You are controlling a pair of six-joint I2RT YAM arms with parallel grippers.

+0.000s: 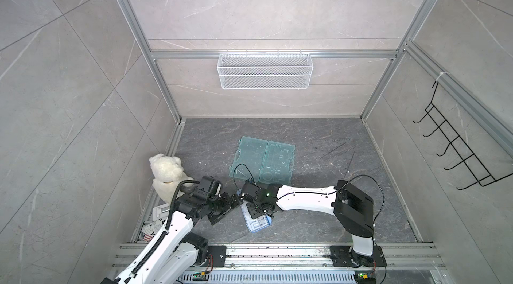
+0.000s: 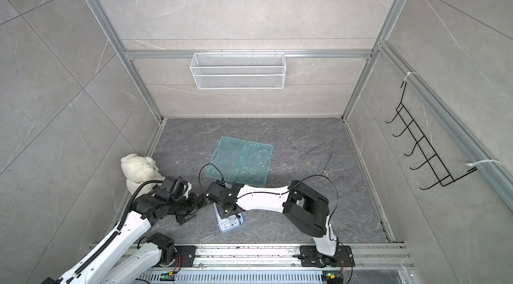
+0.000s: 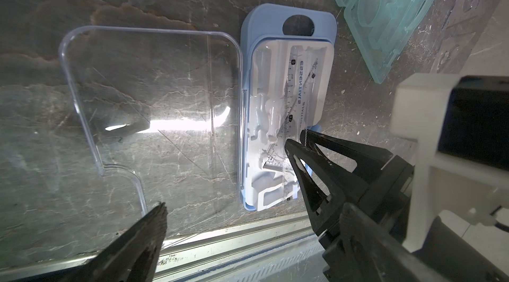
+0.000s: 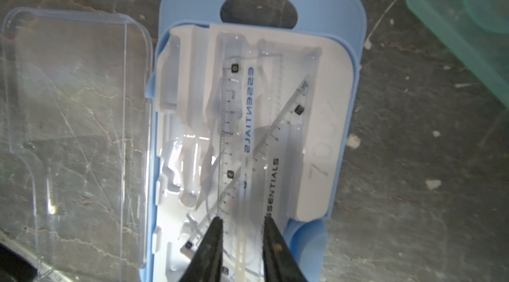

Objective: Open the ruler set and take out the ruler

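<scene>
A blue ruler set case (image 4: 175,0) lies open, its white insert holding a clear ruler (image 4: 230,112) printed ESSENTIALS and angled scales beneath or beside it. Its clear lid (image 3: 79,96) lies on the floor along the case's left side. My right gripper is low over the lower part of the ruler, fingertips apart; whether it touches is unclear. My left gripper stands open to the left of the right gripper, fingers wide apart with nothing between them.
A teal open case (image 1: 278,161) lies behind. A white plush bear (image 1: 166,171) sits at the left wall. A mesh basket (image 1: 264,70) hangs on the back wall, a black hook rack (image 1: 451,142) on the right. The floor at back right is mostly clear.
</scene>
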